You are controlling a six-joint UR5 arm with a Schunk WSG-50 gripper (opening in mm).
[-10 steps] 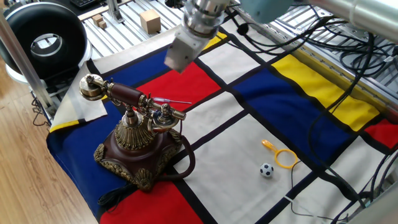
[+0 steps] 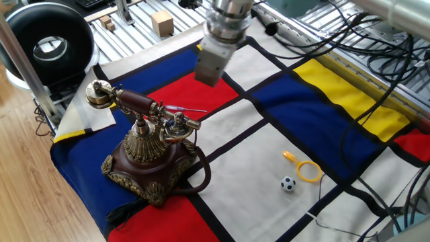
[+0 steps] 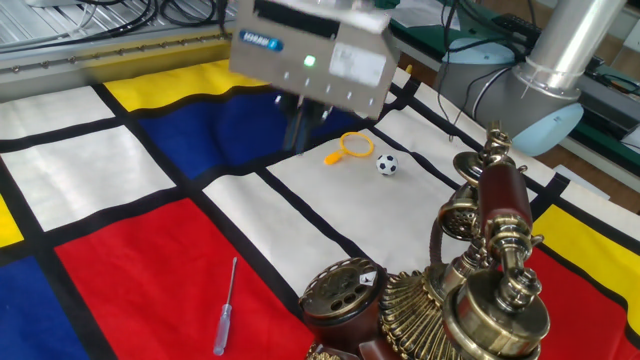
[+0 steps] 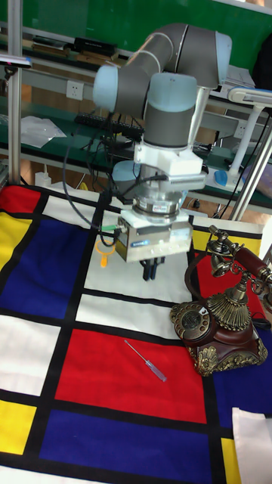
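My gripper hangs above the patterned cloth, its dark fingers pointing down; whether they are open or shut is unclear. In exterior view 3 the gripper is over the pale area, to the left of the telephone. Exterior view 1 shows only the gripper's body, with the fingers out of sight. A screwdriver with a clear handle lies on the red panel, well apart from the gripper. The yellow ring with a handle rests on a pale panel beside a small black-and-white ball.
An ornate antique telephone stands tall on the cloth and partly hides the screwdriver in exterior view 1. Loose black cables run along the table's edge. Small cardboard boxes sit beyond the cloth. Much of the cloth is clear.
The telephone, screwdriver, ring and ball stay put.
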